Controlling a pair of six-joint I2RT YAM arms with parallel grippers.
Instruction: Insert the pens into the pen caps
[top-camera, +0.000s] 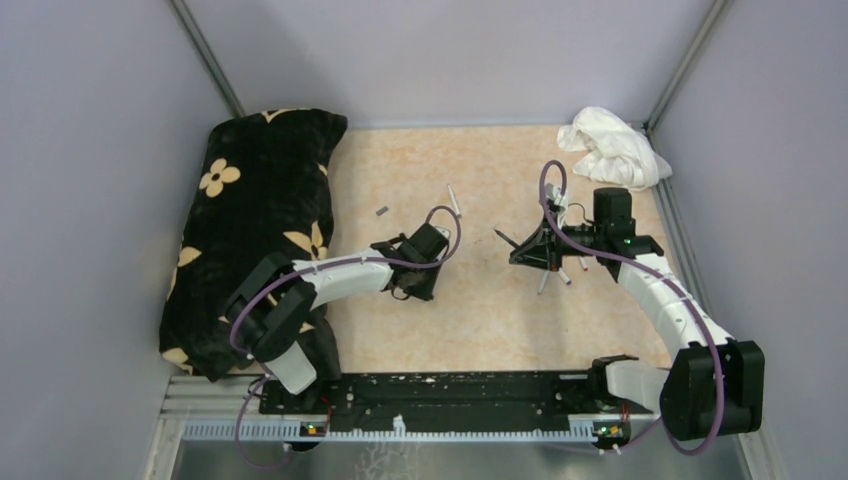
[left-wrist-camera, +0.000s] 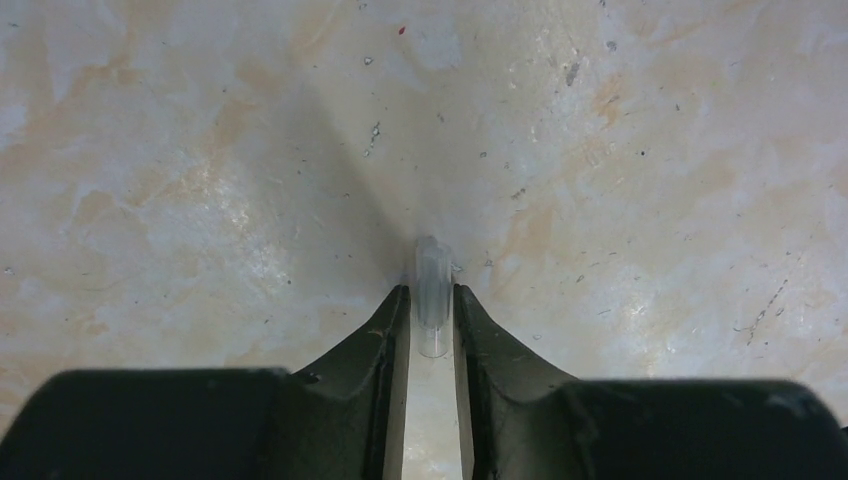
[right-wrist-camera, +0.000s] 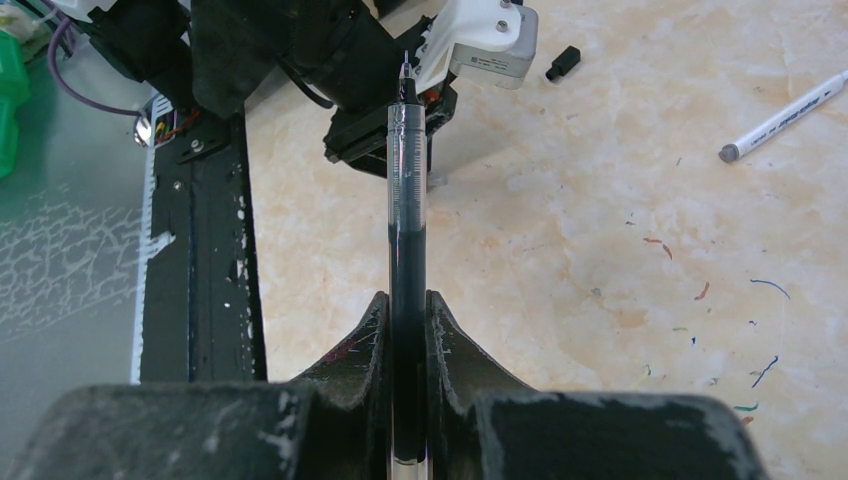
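Observation:
A clear pen cap (left-wrist-camera: 433, 275) lies on the table in the left wrist view. The fingertips of my left gripper are at its two sides, slightly parted; whether they grip it is unclear. My right gripper is shut on a dark pen (right-wrist-camera: 407, 170), held with its point outward, toward the left arm in the right wrist view.
A white marker (top-camera: 453, 200) and a small dark cap (top-camera: 382, 211) lie on the back of the table. Several pens lie under the right arm. A patterned cushion (top-camera: 230, 210) fills the left side; a white cloth (top-camera: 610, 150) is at back right.

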